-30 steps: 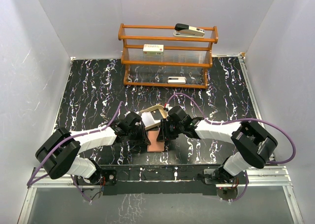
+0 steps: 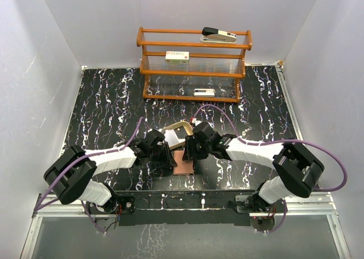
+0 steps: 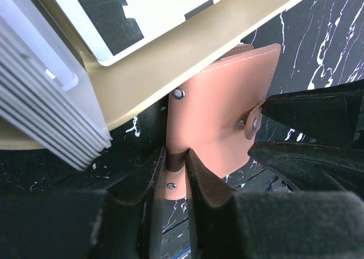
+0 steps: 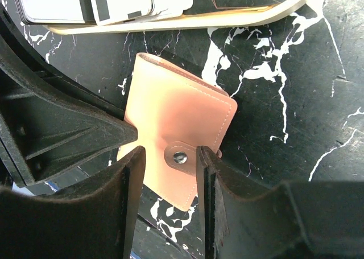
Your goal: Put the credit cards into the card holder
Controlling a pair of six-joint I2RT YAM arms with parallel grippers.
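Note:
The pink card holder [image 3: 219, 111] has its spine edge between the fingertips of my left gripper, which is shut on it. Its snap strap [image 4: 182, 156] stands unfastened at the side edge. My right gripper is open at that strap, its fingertips apart on either side of the snap, as the right wrist view shows. White and grey cards [image 4: 122, 0] lie in a shallow tan tray [image 4: 187, 23] just behind the holder. In the top view the card holder [image 2: 183, 165] sits between both grippers.
A wooden shelf [image 2: 193, 74] stands at the back, bearing a stapler [image 2: 218, 35], a small box [image 2: 177, 57] and a white item [image 2: 204, 93]. A ribbed silver card case [image 3: 48, 94] is in the tray. Marble table is clear on both sides.
The card holder and both grippers have shifted slightly to the right in the top view. The left gripper keeps its hold; the tray stays put.

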